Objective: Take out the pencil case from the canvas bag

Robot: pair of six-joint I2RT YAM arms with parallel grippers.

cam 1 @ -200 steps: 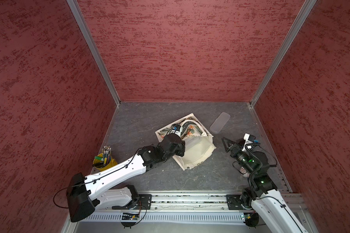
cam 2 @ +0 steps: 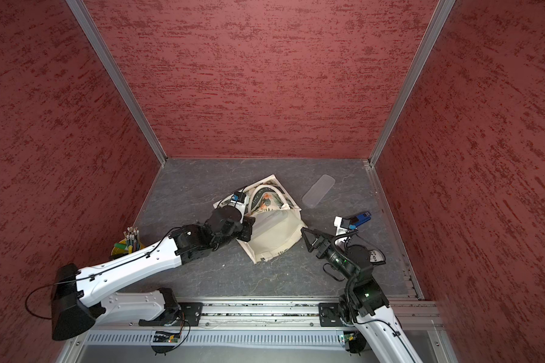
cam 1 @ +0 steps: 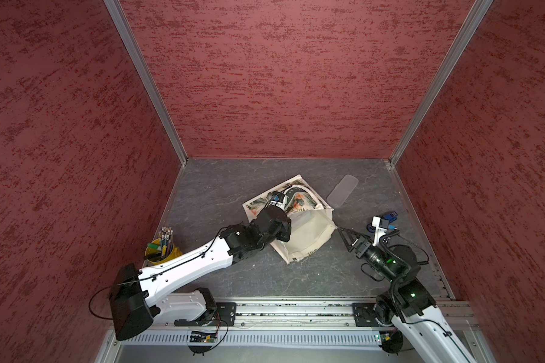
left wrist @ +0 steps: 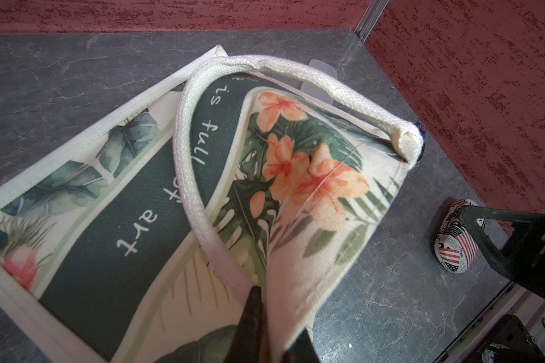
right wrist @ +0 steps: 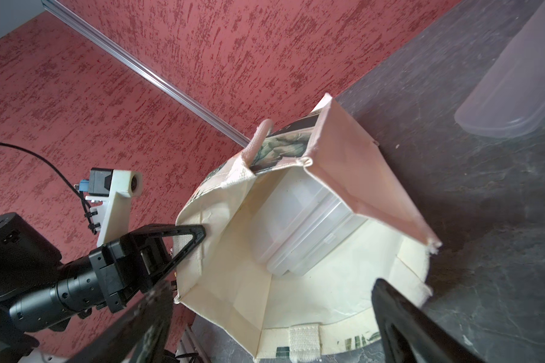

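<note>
The cream canvas bag (cam 1: 302,239) with a printed flower front (left wrist: 302,175) lies in the middle, its mouth held open toward the right. My left gripper is shut on the bag's upper rim, seen also in the right wrist view. A translucent pencil case (right wrist: 302,220) shows inside the bag in the right wrist view. My right gripper (cam 2: 308,236) stands open just outside the opening, facing in, with nothing between its blurred fingertips.
A translucent flat piece (cam 1: 342,190) lies behind the bag at right. A yellow pen cup (cam 1: 160,251) is at left. A blue item (cam 2: 360,219) and a flag-patterned object (left wrist: 457,242) lie at right.
My right gripper has moved left, toward the bag's opening. The left arm and bag have shifted only slightly.
</note>
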